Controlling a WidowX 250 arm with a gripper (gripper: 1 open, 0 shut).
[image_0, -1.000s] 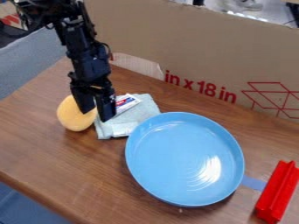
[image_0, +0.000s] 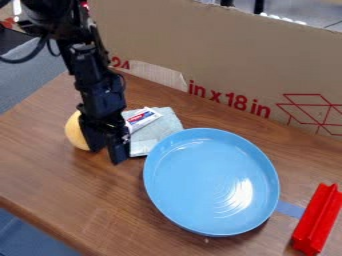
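Note:
The black arm reaches down from the upper left, its gripper (image_0: 104, 142) low over a yellow round object (image_0: 75, 131), which it partly hides. The gripper looks open, its fingers beside the yellow object's right side; whether they touch it is unclear. A pale folded cloth (image_0: 158, 129) lies just right of the gripper, with a small white packet with red and blue print (image_0: 140, 117) on it.
A blue plate (image_0: 211, 190) fills the middle right of the wooden table. A red object (image_0: 315, 219) lies at the right edge. A cardboard wall (image_0: 234, 60) stands along the back.
The gripper has moved down, lower beside the yellow object and the cloth. The plate, red object and packet look unmoved.

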